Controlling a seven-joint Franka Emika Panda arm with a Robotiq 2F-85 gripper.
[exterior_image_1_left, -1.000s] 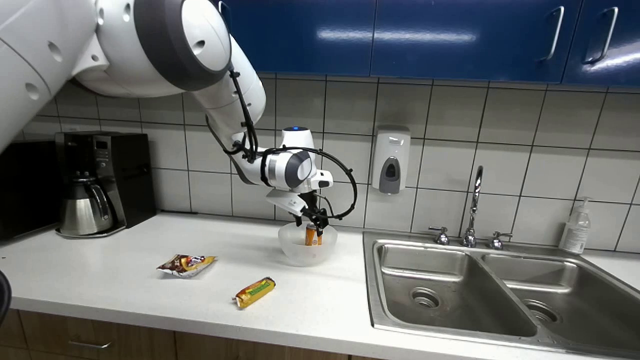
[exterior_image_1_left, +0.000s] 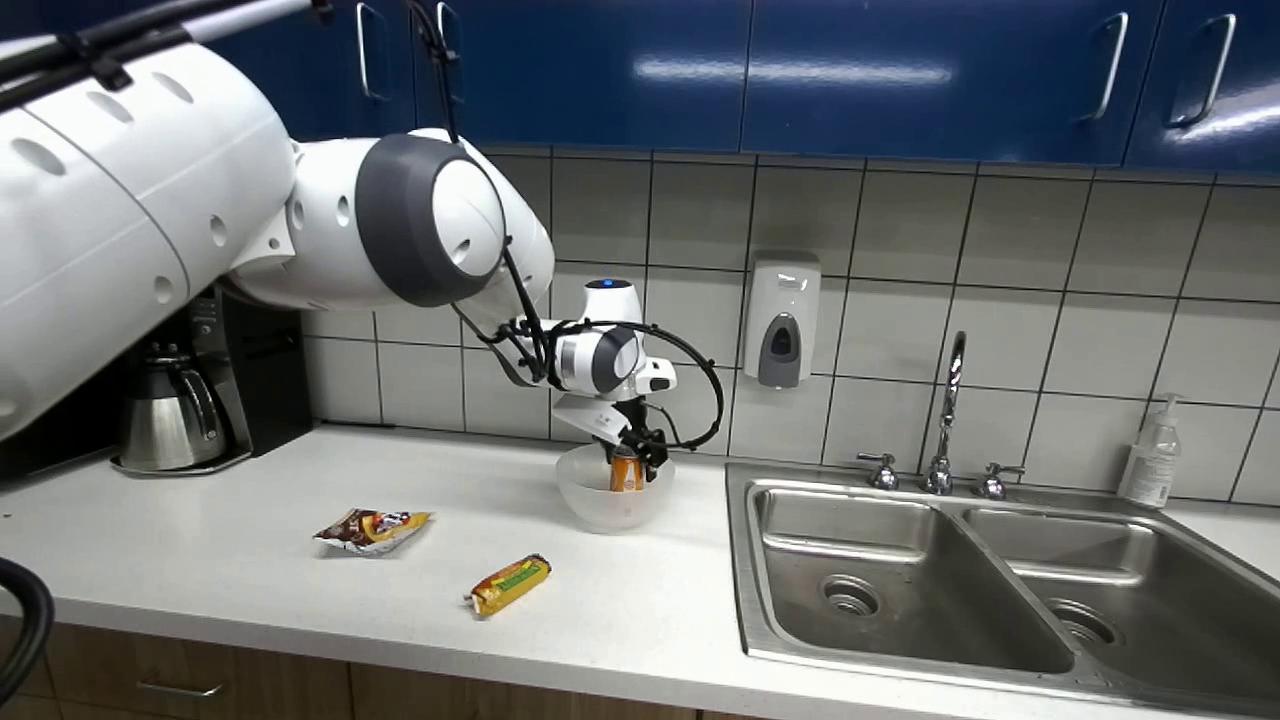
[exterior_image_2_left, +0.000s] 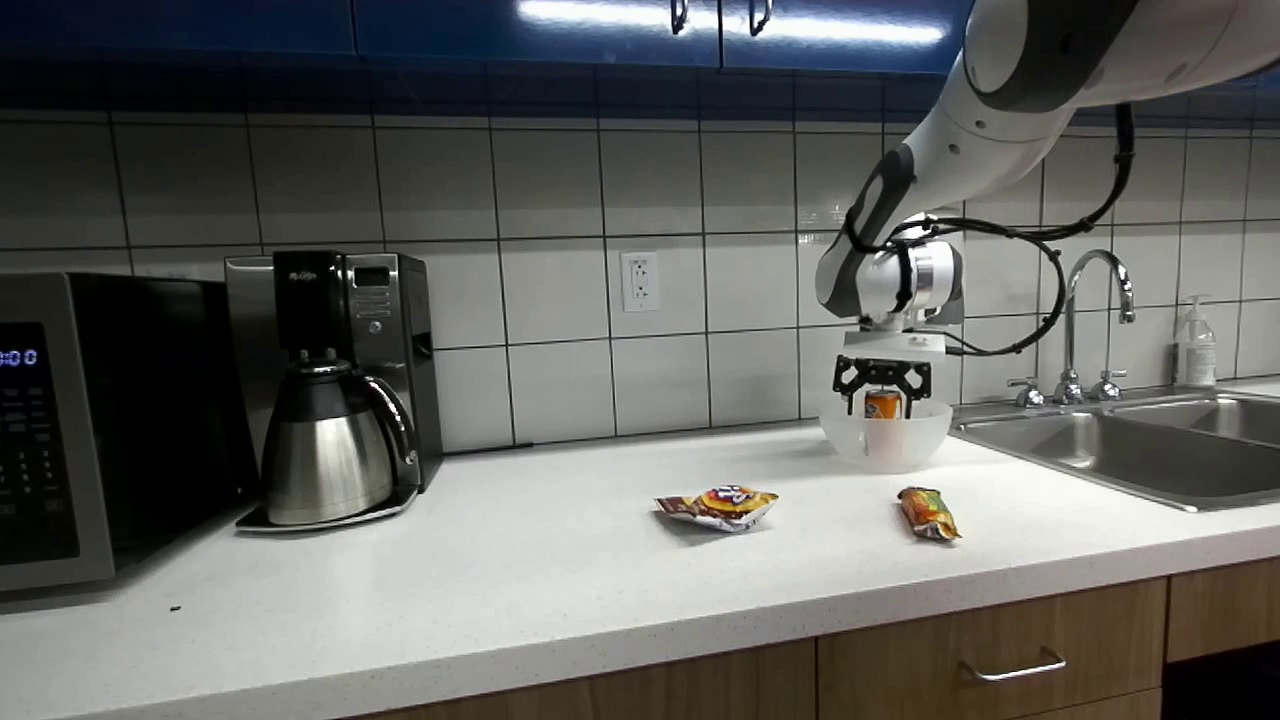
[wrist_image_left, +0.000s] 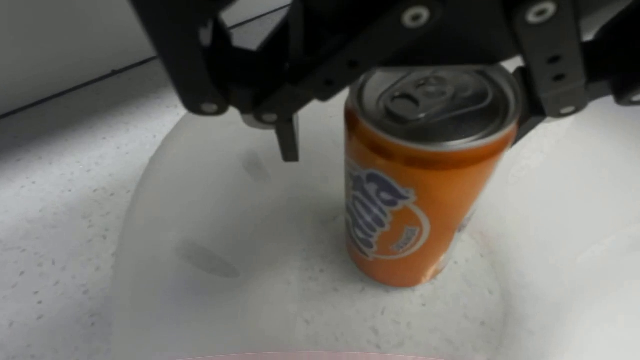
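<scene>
An orange soda can (wrist_image_left: 414, 204) stands upright inside the translucent white bowl (exterior_image_1_left: 588, 504) on the counter. My gripper (exterior_image_2_left: 882, 394) is lowered over the bowl, its fingers open on either side of the can's top. In the wrist view the left finger (wrist_image_left: 288, 139) is clearly apart from the can (exterior_image_2_left: 883, 404). The right finger lies close behind the can's right edge, and whether it touches cannot be told. The can's lower part shows dimly through the bowl wall in the second exterior view.
A brown snack bag (exterior_image_1_left: 372, 529) and a yellow wrapped packet (exterior_image_1_left: 510, 584) lie in front of the bowl. The double steel sink (exterior_image_1_left: 750, 576) is to the right. A coffee maker (exterior_image_2_left: 414, 360) and a microwave (exterior_image_2_left: 96, 420) stand left. Open counter lies between.
My gripper has shifted slightly right and lower around the can, and the arm's upper links have come down. The can and bowl look about where they were.
</scene>
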